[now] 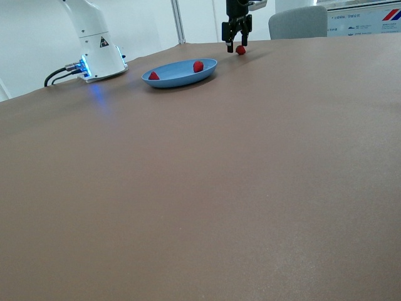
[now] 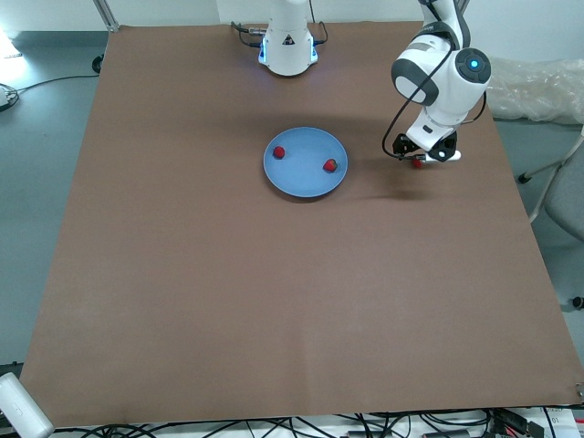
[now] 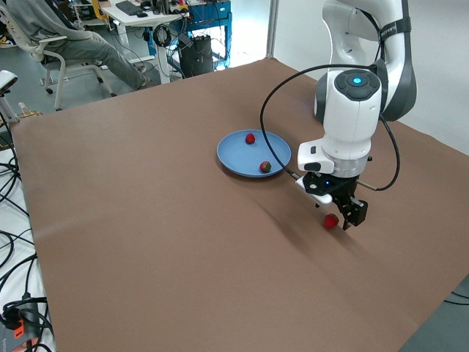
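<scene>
A blue plate [image 2: 305,175] [image 1: 178,79] [image 3: 238,152] holds two strawberries [image 2: 330,165] [image 1: 198,66] [image 3: 265,167], apart from each other. A third strawberry [image 1: 241,50] [image 3: 331,220] lies on the brown table right of the plate in the left view. My black gripper [image 1: 236,44] hangs just above and beside that loose strawberry, its fingers apart with nothing visible held between them. In the left view the gripper mostly hides that strawberry.
The brown table [image 2: 292,292] is otherwise mostly clear. A white robot base [image 2: 288,46] stands at the back. Cables run along the table's edge; a grey chair [image 2: 566,192] is beyond the right side.
</scene>
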